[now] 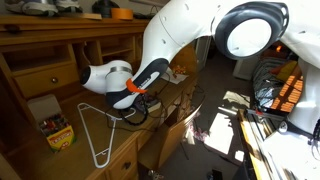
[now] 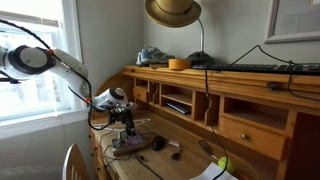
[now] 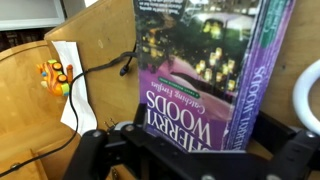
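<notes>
A paperback book (image 3: 195, 70) with a purple lower cover and a dark spine fills the middle of the wrist view. My gripper is open, its dark fingers spread at either side of the book's lower end. Whether either finger touches the cover cannot be told. In exterior view 1 the gripper (image 1: 140, 104) is low over the desk, and the arm and cables largely hide the book. Exterior view 2 shows the gripper (image 2: 128, 122) pointing down just above the book on the desktop.
A white hanger (image 1: 98, 135) lies on the desk (image 1: 45, 165) beside the arm, with a crayon box (image 1: 60, 136) to its left. A black cable (image 3: 98, 68) and white paper (image 3: 76, 85) lie near the book. Wooden cubbies (image 2: 178, 100) line the back.
</notes>
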